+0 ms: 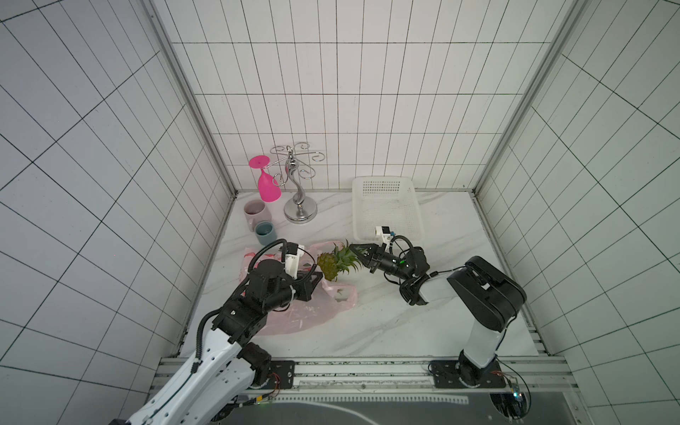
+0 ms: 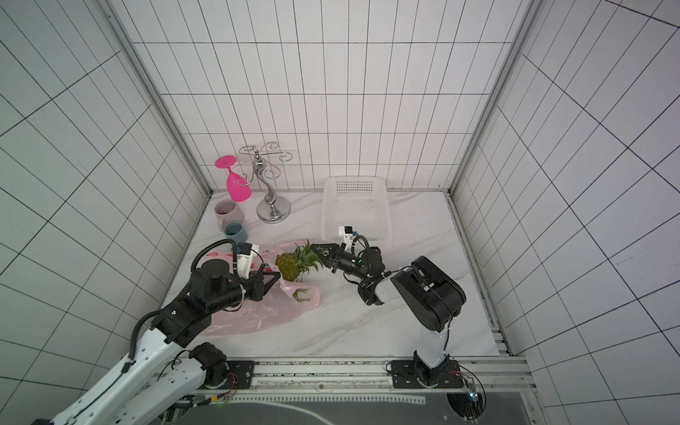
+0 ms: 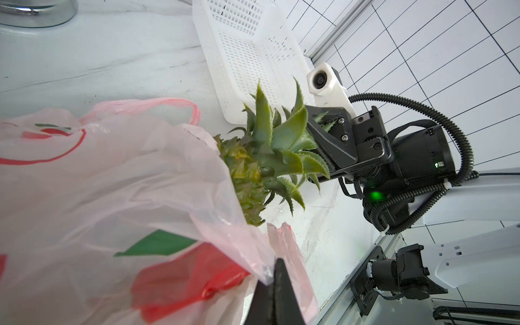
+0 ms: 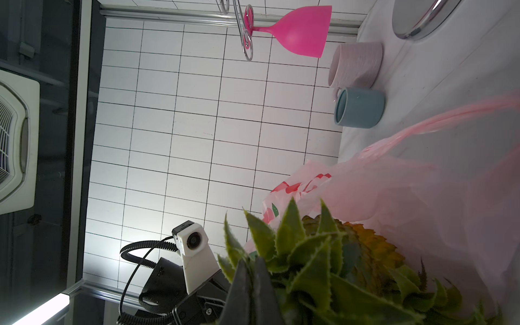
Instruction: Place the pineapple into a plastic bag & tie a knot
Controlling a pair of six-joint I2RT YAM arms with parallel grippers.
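The pink translucent plastic bag (image 1: 311, 315) lies at left with its mouth facing right. Its upper rim is lifted at the tips of my left gripper, which is shut on the thin film. The pineapple (image 1: 328, 266) lies sideways at the mouth; in the left wrist view the pineapple's (image 3: 243, 181) lower body is hidden behind the bag wall, while its green crown points right, outside. My right gripper is shut and pressed up against the crown leaves (image 4: 314, 265); no leaf shows clearly between its fingers.
A white basket (image 1: 386, 205) stands behind the right gripper. At the back left are a blue cup (image 1: 265, 233), a pale mug (image 1: 256, 213), and a metal rack (image 1: 300, 207) with a pink goblet (image 1: 268, 187). The front right counter is clear.
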